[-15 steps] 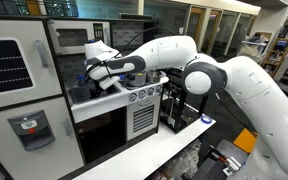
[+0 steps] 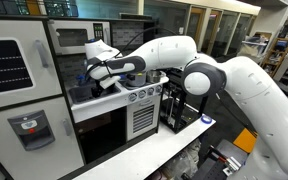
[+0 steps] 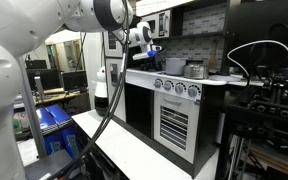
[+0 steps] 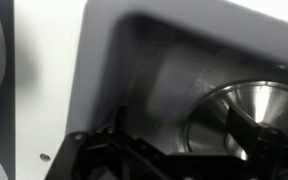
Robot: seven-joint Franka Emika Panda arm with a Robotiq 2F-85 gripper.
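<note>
Down inside the grey sink (image 4: 169,70) lies a shiny round metal bowl (image 4: 206,108), toward the right in the wrist view. My gripper is open over the sink, its two dark fingers apart. The right finger stands in front of part of the bowl, while the left one is beside the sink's left wall; whether either touches anything cannot be told. In exterior view 1 the arm reaches left along the counter to the sink (image 2: 82,94), and the bowl cannot be made out there.
A silver pot (image 3: 195,70) stands on the stove above the row of knobs. Behind the counter rises a tiled wall (image 3: 206,47). White counter surface (image 4: 46,75) borders the sink on the left. The white table (image 2: 134,158) in front has clear room.
</note>
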